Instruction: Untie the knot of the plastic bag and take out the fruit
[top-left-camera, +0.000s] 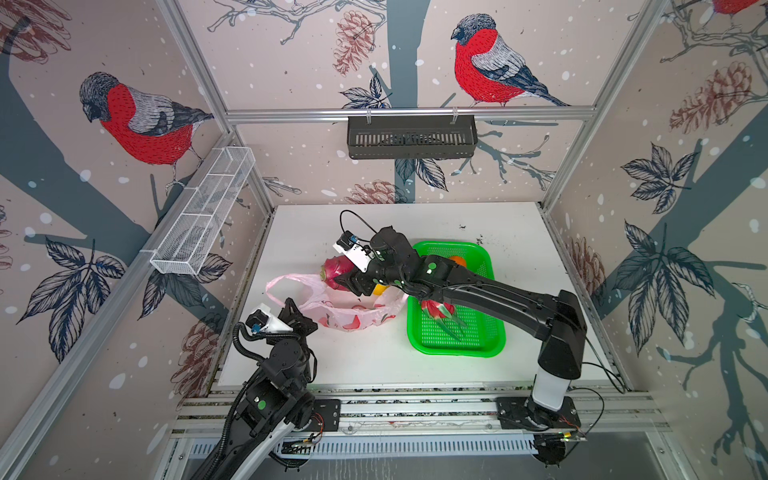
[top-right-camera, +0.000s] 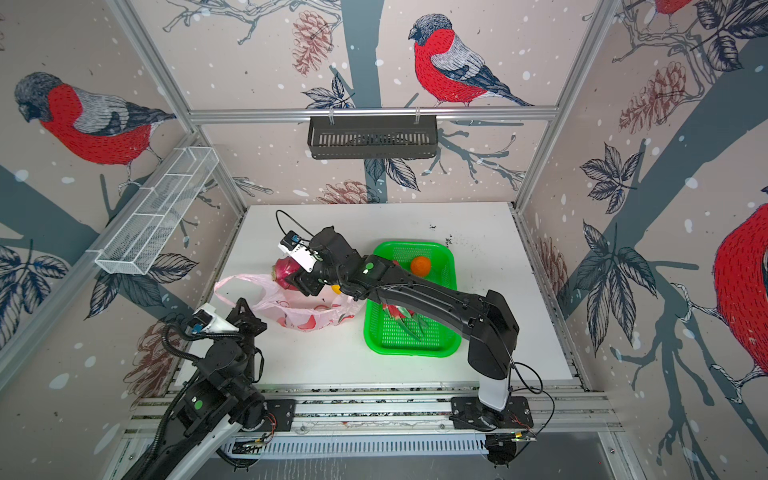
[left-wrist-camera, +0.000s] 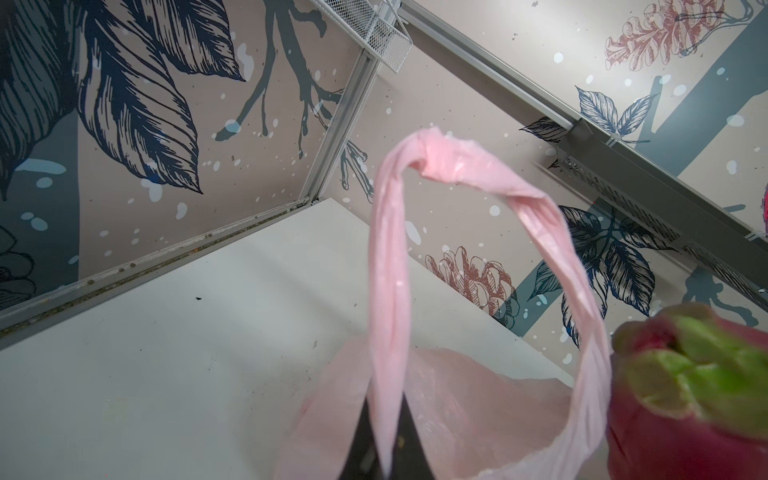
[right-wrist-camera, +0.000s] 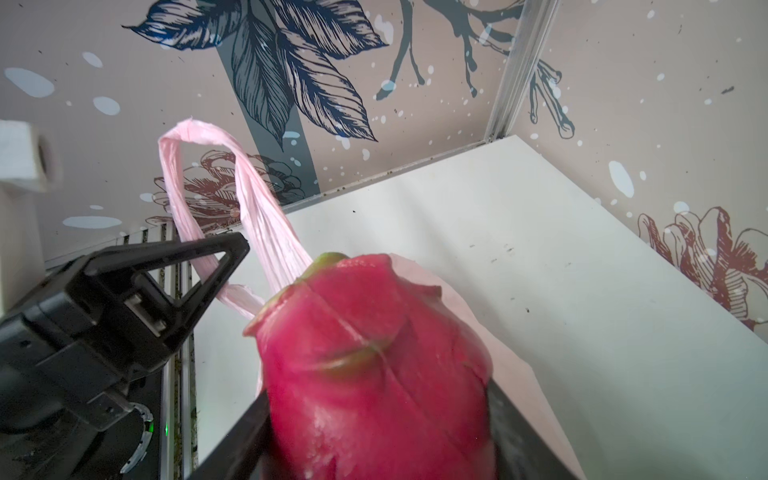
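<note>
A red dragon fruit (right-wrist-camera: 376, 360) fills the middle of the right wrist view, held between the spread fingers of my right gripper (top-left-camera: 353, 280). It hangs above the open pink plastic bag (top-left-camera: 356, 317), which lies on the table with its mouth upward. My left gripper (top-left-camera: 293, 307) is shut on one looped bag handle (left-wrist-camera: 389, 320), holding it up at the bag's left. The green-tipped end of the fruit shows at the right edge of the left wrist view. Something yellow (top-left-camera: 377, 290) shows inside the bag, partly behind the right gripper.
A green basket (top-left-camera: 480, 340) stands right of the bag. In it are an orange (top-right-camera: 421, 265) and a red item with green leaves (top-right-camera: 396, 311), partly covered by my right arm (top-right-camera: 448, 304). The table behind the bag is clear.
</note>
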